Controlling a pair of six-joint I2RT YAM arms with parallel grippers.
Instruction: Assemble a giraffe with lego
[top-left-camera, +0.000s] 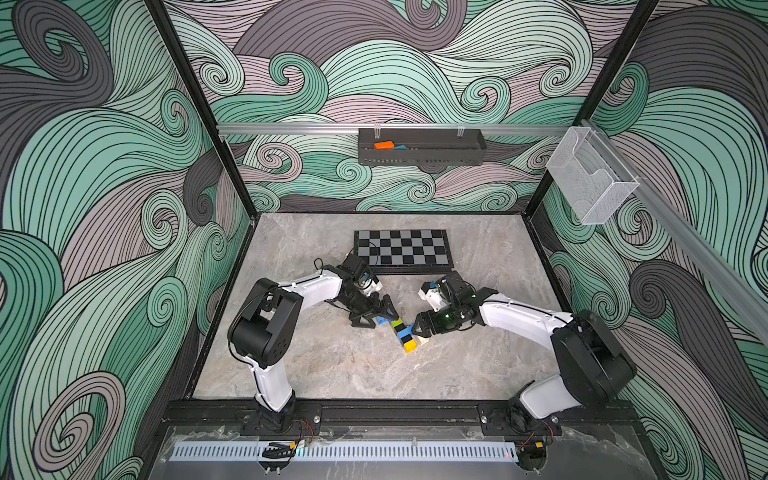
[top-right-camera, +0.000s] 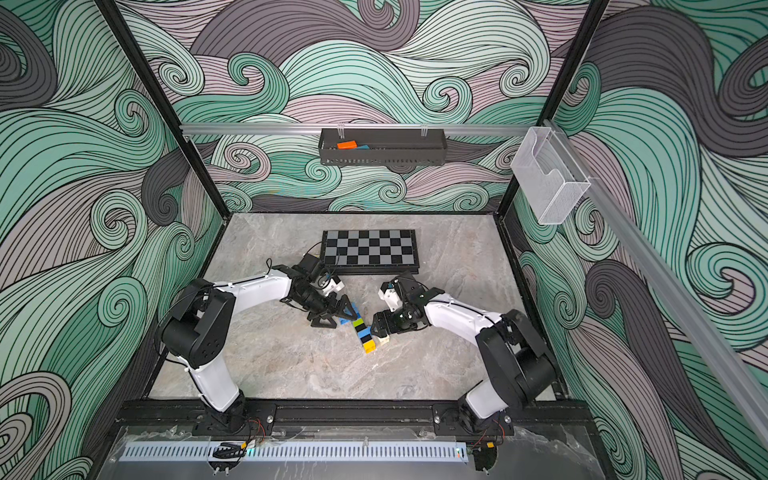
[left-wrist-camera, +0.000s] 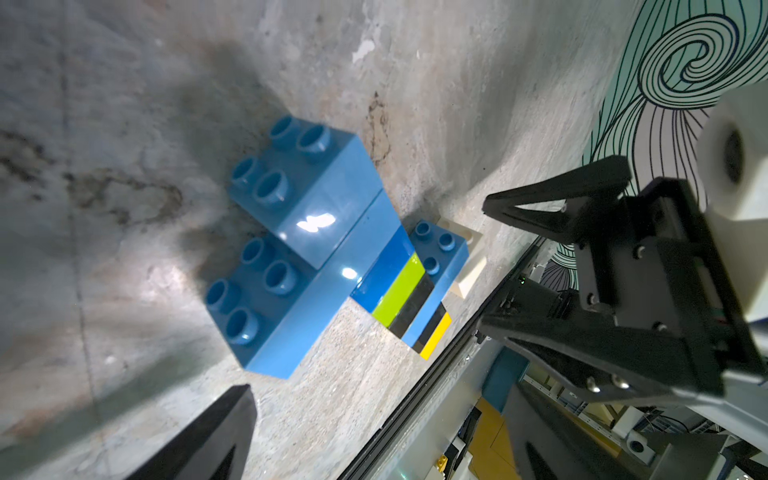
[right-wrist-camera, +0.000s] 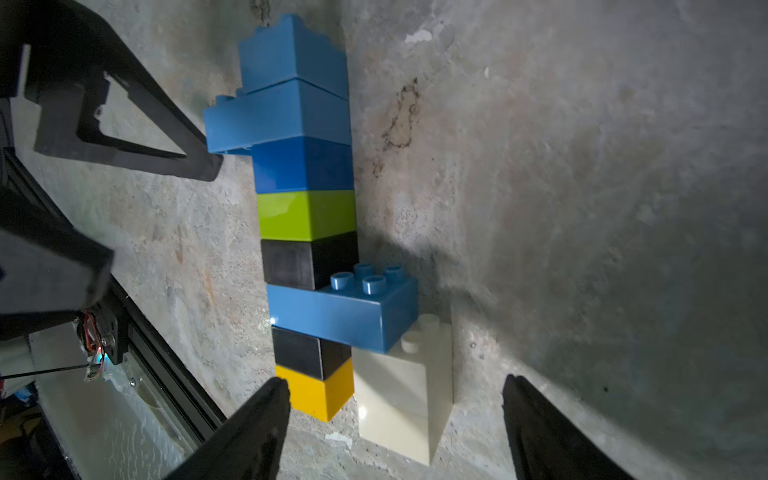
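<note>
The brick assembly (right-wrist-camera: 307, 216) lies on the grey table between my arms, a row of light blue, dark blue, lime, black and yellow bricks. At its left end, two light blue bricks (left-wrist-camera: 276, 264) join in a stepped shape with studs showing. A light blue crosspiece (right-wrist-camera: 364, 308) juts sideways near the yellow brick (right-wrist-camera: 316, 392). A white brick (right-wrist-camera: 400, 392) sits against it; whether they are joined I cannot tell. My left gripper is open beside the light blue end. My right gripper stands open around the white brick's end, not visibly touching it.
A checkered board (top-left-camera: 403, 249) lies behind the arms. On the back wall hangs a black bin (top-left-camera: 421, 148) holding an orange piece, and a white wire basket (top-left-camera: 592, 176) hangs at the right. Table space is free on both outer sides and in front.
</note>
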